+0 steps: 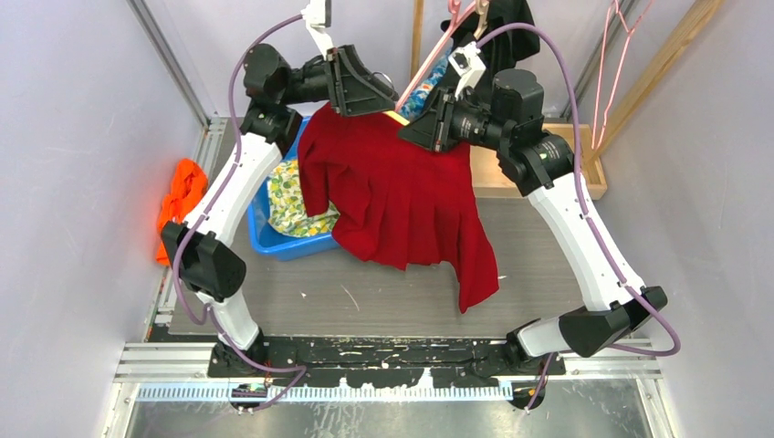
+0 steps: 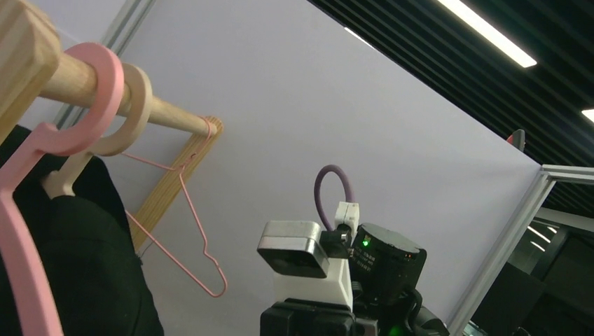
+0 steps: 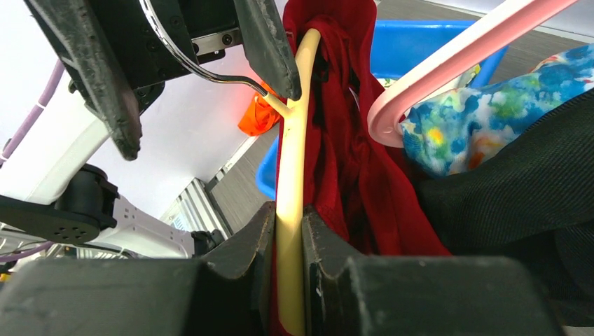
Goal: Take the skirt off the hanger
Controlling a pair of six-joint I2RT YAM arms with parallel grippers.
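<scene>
The red skirt (image 1: pixel 397 201) hangs draped over the blue bin from a pale yellow hanger (image 3: pixel 294 161) with a metal hook (image 3: pixel 210 75). My right gripper has the hanger's bar between its fingers, with red fabric behind. My left gripper (image 1: pixel 370 96) stands open over the hanger beside the hook; in the right wrist view its fingers flank the hook's base, not visibly gripping it. The left wrist view looks up at the rail, and its own fingers do not show there.
A pink hanger (image 3: pixel 455 63), a black garment (image 3: pixel 511 196) and blue patterned cloth (image 3: pixel 490 112) hang behind. The blue bin (image 1: pixel 265 239) holds floral cloth; an orange cloth (image 1: pixel 183 196) lies left. A wooden tray (image 1: pixel 575 187) sits at the back right. The front floor is clear.
</scene>
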